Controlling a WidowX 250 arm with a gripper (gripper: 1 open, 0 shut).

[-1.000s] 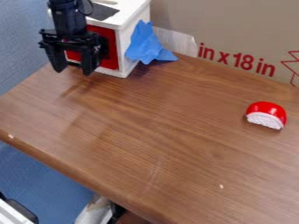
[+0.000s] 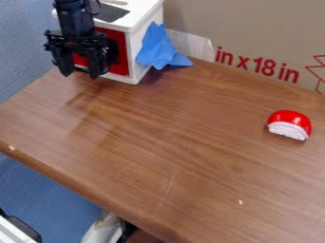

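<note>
My black gripper [image 2: 82, 59] is at the upper left, in front of the red door [image 2: 114, 52] of a white box-like appliance [image 2: 143, 15]. Whether its fingers are open or shut is hard to make out. A blue cloth [image 2: 162, 52] is draped at the appliance's right side. A red and white object [image 2: 288, 124] lies on the right of the wooden table [image 2: 165, 161].
A cardboard panel [image 2: 254, 28] with red print stands along the back. The middle and front of the table are clear. A blue padded surface [image 2: 38, 199] lies below the table's left edge.
The gripper has shifted very slightly at the red door over the last second; the other things look unchanged.
</note>
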